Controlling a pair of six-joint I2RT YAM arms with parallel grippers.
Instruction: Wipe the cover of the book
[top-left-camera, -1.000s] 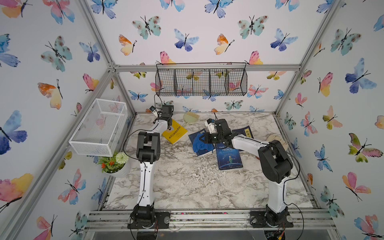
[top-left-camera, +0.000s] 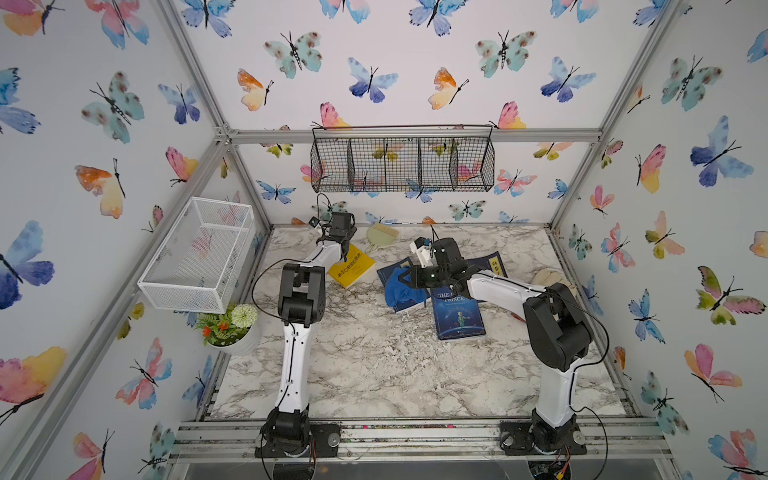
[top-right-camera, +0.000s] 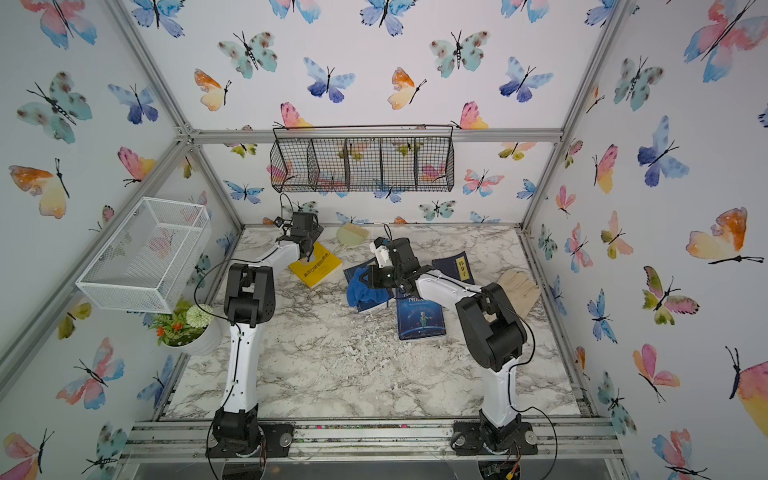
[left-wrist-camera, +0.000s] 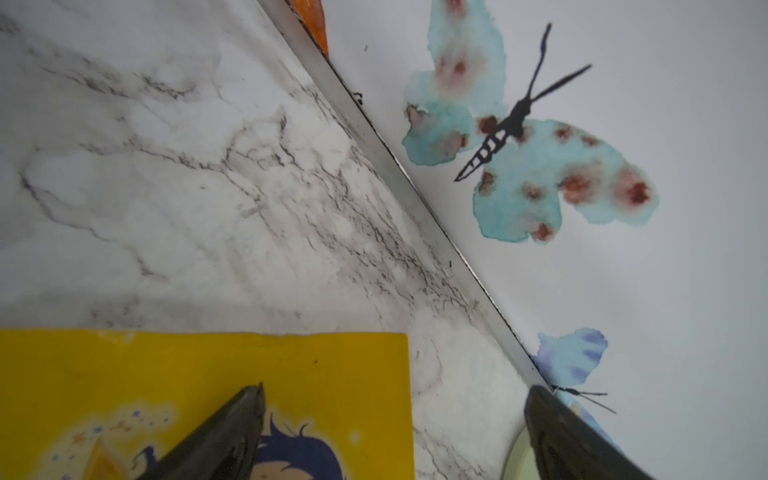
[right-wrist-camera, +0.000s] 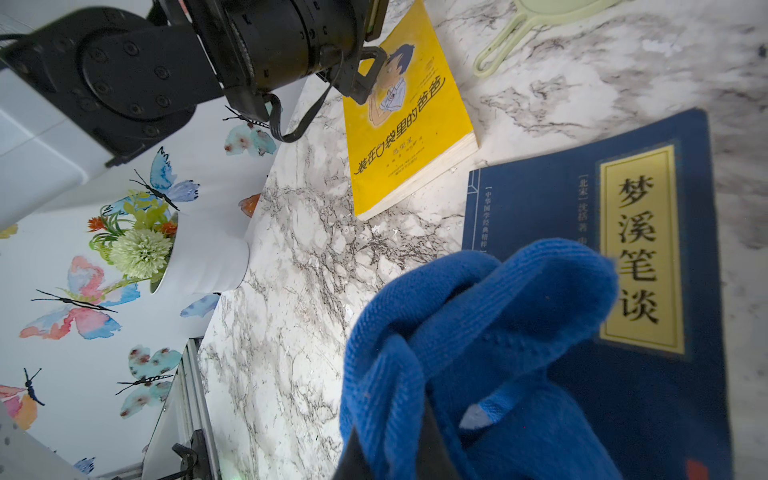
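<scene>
A blue cloth (right-wrist-camera: 448, 320) is bunched in my right gripper, which is shut on it; the cloth hides most of the fingers. It rests over the lower left part of a dark blue book (right-wrist-camera: 524, 192) with a yellow title panel. Left of that, a yellow book (right-wrist-camera: 412, 152) with a drawn figure lies flat near the back of the table. My left gripper stands open above this book's far end, empty; one fingertip shows over the yellow cover (left-wrist-camera: 336, 368) and the other past its edge.
Another blue book (top-left-camera: 460, 320) lies in front of the right gripper, beside further partly hidden ones. A pale green item (top-left-camera: 381, 234) sits by the back wall, a tan glove (top-right-camera: 520, 292) at right. The middle front is clear.
Over the last second my left gripper has shifted slightly to the right above the yellow book. The right arm and the cloth have hardly moved.
</scene>
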